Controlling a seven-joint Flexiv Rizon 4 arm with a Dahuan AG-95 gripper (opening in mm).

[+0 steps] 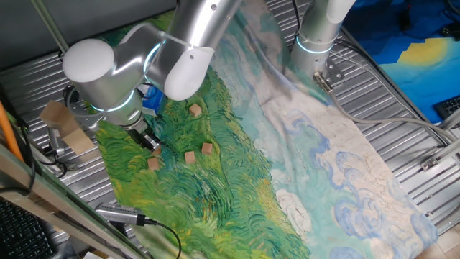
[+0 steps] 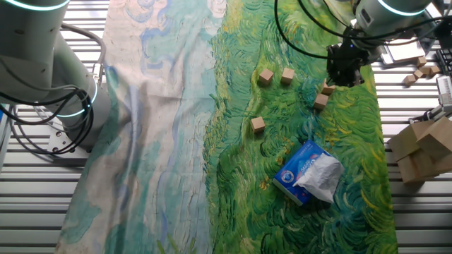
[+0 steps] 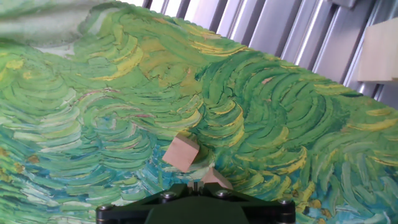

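At the bottom of the wrist view my gripper is shut, its fingertips together with nothing showing between them. A wooden cube (image 3: pixel 181 152) lies just beyond them, and a second cube (image 3: pixel 214 178) is partly hidden behind the fingers. Exterior view 2 shows my gripper (image 2: pixel 344 76) above and beside this close pair, one cube (image 2: pixel 320 102) near the other (image 2: pixel 328 89). Three more cubes rest apart on the painted cloth: one (image 2: pixel 265 76), another beside it (image 2: pixel 287 75), and one farther off (image 2: pixel 258 125).
A blue tissue pack (image 2: pixel 291 176) with white tissue sticking out lies on the cloth (image 2: pixel 240 197). Beyond the cloth's edge stand larger wooden blocks (image 2: pixel 417 148) and several small cubes (image 2: pixel 415 76). The pale half of the cloth is clear.
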